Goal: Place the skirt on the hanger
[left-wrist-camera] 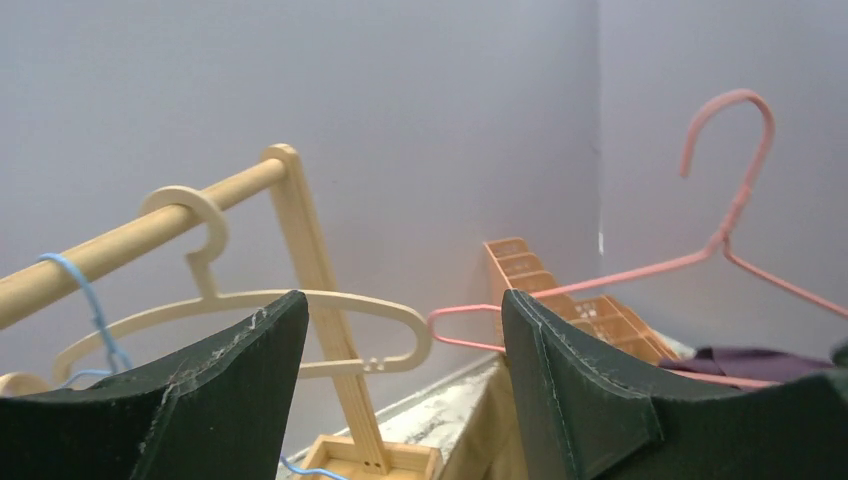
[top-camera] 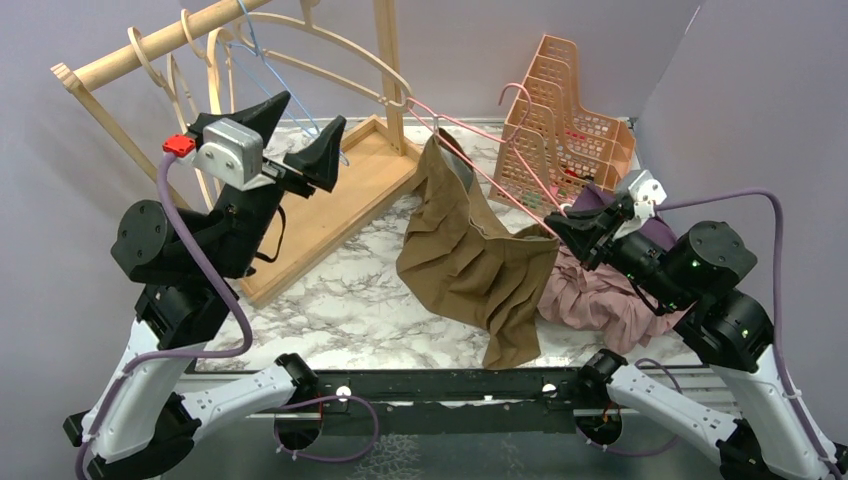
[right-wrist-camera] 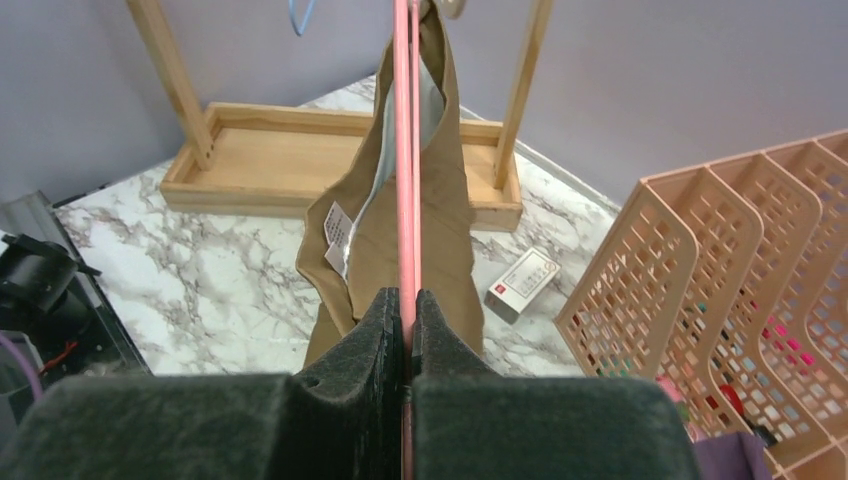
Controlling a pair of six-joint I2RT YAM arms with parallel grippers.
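The olive skirt (top-camera: 470,260) hangs from the pink hanger (top-camera: 470,178), gathered at two spots on its lower bar; a pale lining shows inside. My right gripper (top-camera: 570,225) is shut on one end of the hanger, whose hook points up. In the right wrist view the hanger's bars (right-wrist-camera: 405,200) run straight ahead from the fingers. My left gripper (top-camera: 300,130) stands open, raised to the left of the skirt near the rack, with nothing between its fingers; in the left wrist view the hanger lies beyond it.
A wooden rack (top-camera: 140,50) with wooden and blue hangers stands at back left over a tray (top-camera: 300,260). A plastic organiser (top-camera: 560,120) is at back right, pink cloth (top-camera: 600,300) beside it. A small box (right-wrist-camera: 522,285) lies on the marble table.
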